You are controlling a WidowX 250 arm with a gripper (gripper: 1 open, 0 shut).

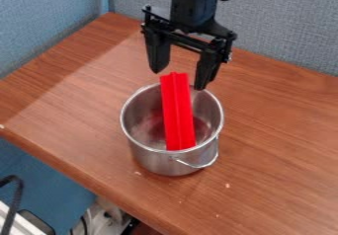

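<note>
A long red block (177, 111) leans upright inside a metal pot (146, 150), its top reaching above the rim. My black gripper (180, 71) is open above the pot, its two fingers apart over the block's top end, with no clear sign of contact.
The pot stands on a wooden table (271, 130), near its front-left edge. Wood is bare to the left and right. Padded blue-grey walls (46, 22) border the back and left. Below the front edge are blue flooring and some cables.
</note>
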